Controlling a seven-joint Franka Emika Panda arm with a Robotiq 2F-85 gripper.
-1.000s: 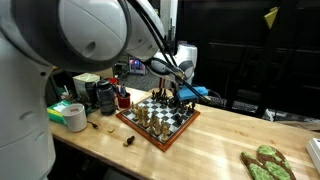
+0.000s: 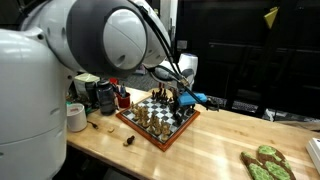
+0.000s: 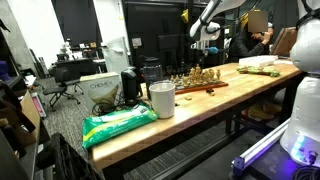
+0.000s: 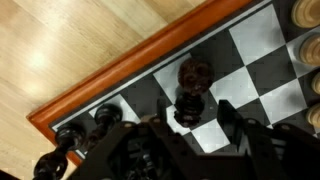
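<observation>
In exterior view 1 a chessboard with a reddish-brown border lies on the table, light pieces on its near side and dark ones farther off. My gripper, with blue parts, is low over the board's right side. From the wrist view, a dark chess piece stands on the squares near the border. The dark fingers of my gripper are spread on either side of the piece's near end. Whether either finger touches it is hard to make out.
More dark pieces stand close by at the lower left, and light pieces at the right. A white mug and dark jars stand left of the board. A green patterned item lies at the right; bare table lies between.
The large arm links have swung lower and farther right in exterior view 1, covering more of the left side. The gripper stays over the board's right side; the pieces look unmoved.
</observation>
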